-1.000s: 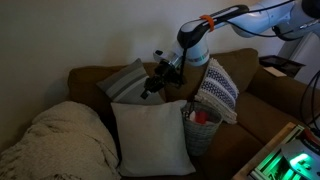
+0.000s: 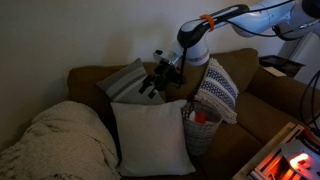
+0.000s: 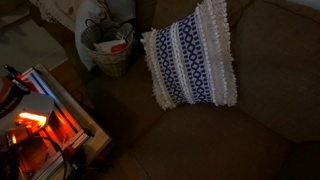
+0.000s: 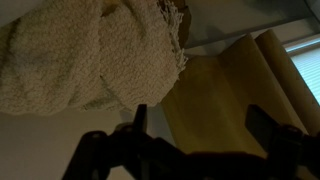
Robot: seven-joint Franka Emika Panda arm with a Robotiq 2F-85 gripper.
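My gripper hangs over the couch, in front of the grey striped pillow and just above the top edge of the plain cream pillow. In the wrist view its dark fingers stand wide apart along the bottom edge, with nothing between them. A cream fringed blanket fills the upper left of that view. Right of the cream pillow stands a woven basket holding something red and white. The patterned white and blue pillow leans on the couch at the right.
The brown couch runs behind and under the pillows. A heaped cream blanket covers its left side. A wooden-edged table with a glowing orange-lit device stands close to the basket.
The gripper has stayed nearly in place, but its fingers have opened wide. The light on the table device turned from green to red. Pillows, basket and blanket have not moved.
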